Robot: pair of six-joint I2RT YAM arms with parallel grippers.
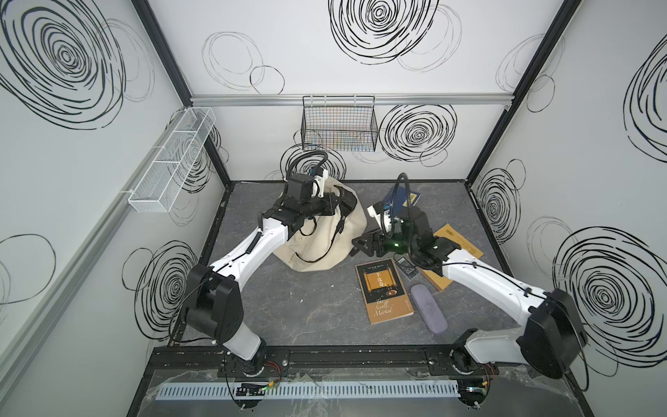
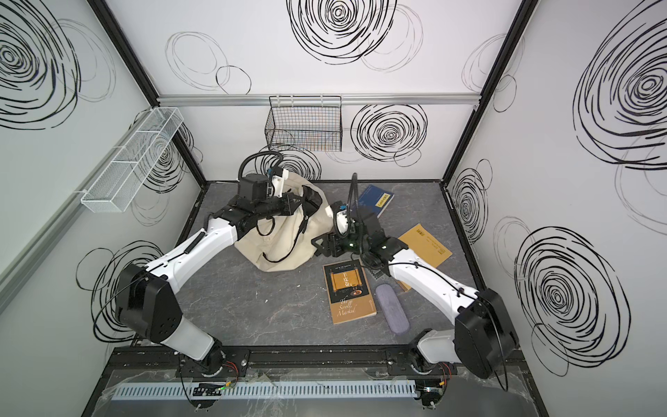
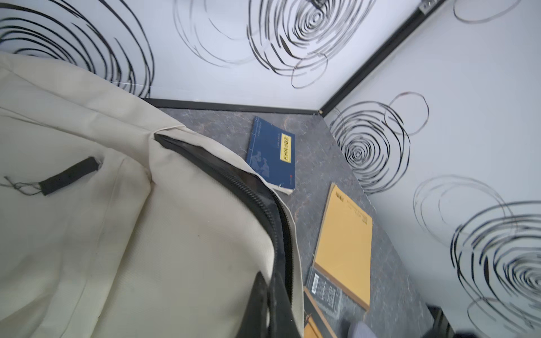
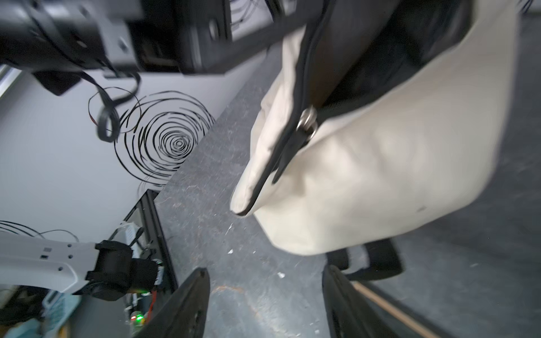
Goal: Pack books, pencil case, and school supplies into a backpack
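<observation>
The cream backpack is raised at the back-left, its black zipped opening showing. My left gripper is shut on the backpack's fabric beside the zipper. My right gripper hangs open below and right of it, nothing between its fingers; a zipper pull dangles above. The brown book and purple pencil case lie at the front right. The yellow book lies at the right, the blue book at the back, and a grey item beside the yellow book.
A black wire basket hangs on the back wall and a white one on the left wall. The front-left of the table is clear apart from small specks.
</observation>
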